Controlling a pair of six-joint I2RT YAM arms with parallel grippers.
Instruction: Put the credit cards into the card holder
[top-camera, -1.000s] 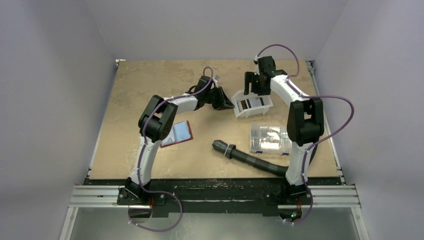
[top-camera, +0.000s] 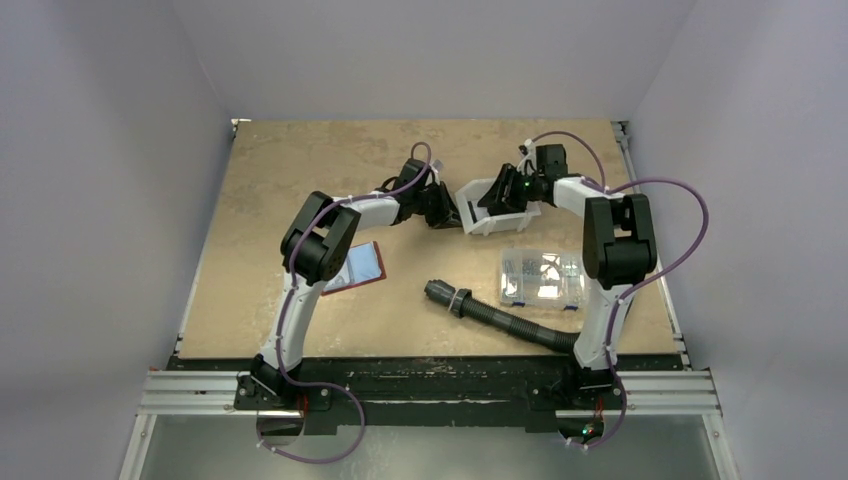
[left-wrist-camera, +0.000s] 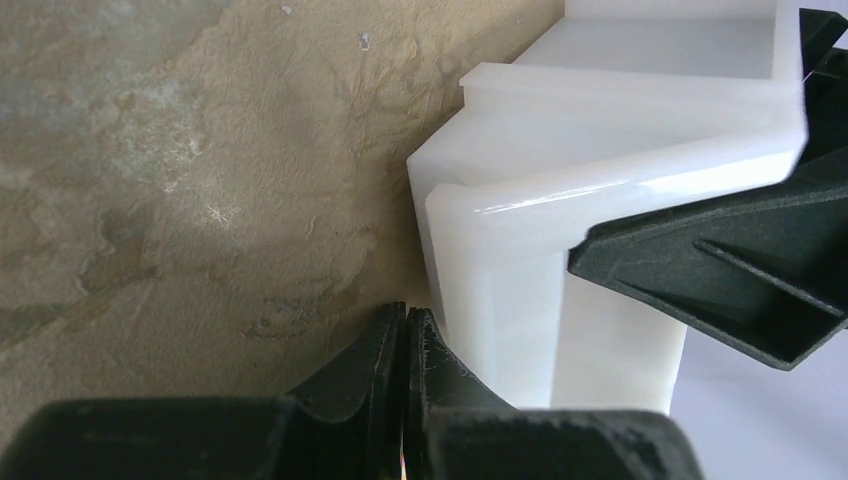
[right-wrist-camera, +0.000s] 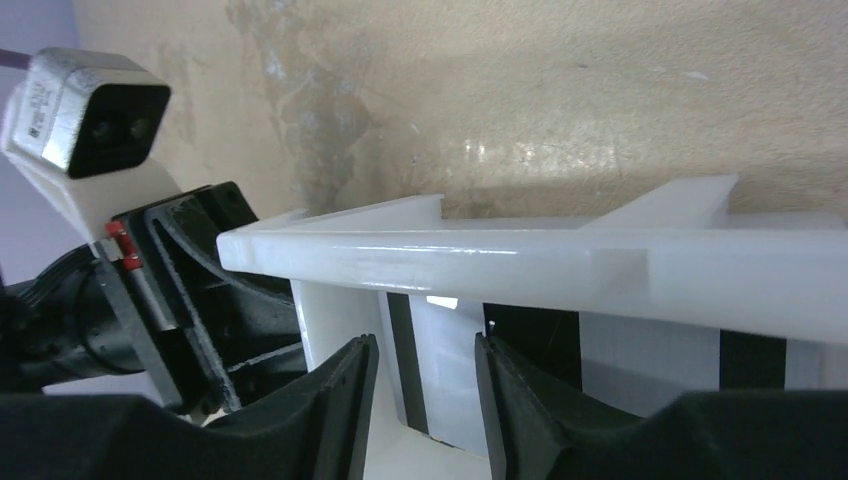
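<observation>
White cards with black stripes, one of them a card (right-wrist-camera: 455, 365) at the near end, lie in a white bin (top-camera: 484, 226). Over the bin's left part is my right gripper (top-camera: 502, 190), its fingers (right-wrist-camera: 346, 405) part open. In the right wrist view that card appears in the gap between the fingertips; contact cannot be told. My left gripper is shut with nothing visible between its tips, close against the bin's outer end wall (left-wrist-camera: 510, 320). The likely card holder, a red-edged wallet (top-camera: 366, 263) with pale blue inside, lies open at the front left, partly under the left arm.
A clear compartment box (top-camera: 541, 278) lies in front of the bin. Nearer the front edge a black ribbed hose (top-camera: 500, 320) runs to the right arm's base. Bare table (top-camera: 300, 150) spreads across the back left.
My right gripper has come forward from the bin's back side, over the cards. The bin has shifted slightly left. The fingers of my left gripper closed just outside the bin's end wall and didn't catch hold of it. The left gripper has barely moved, and the wallet is where it was.
</observation>
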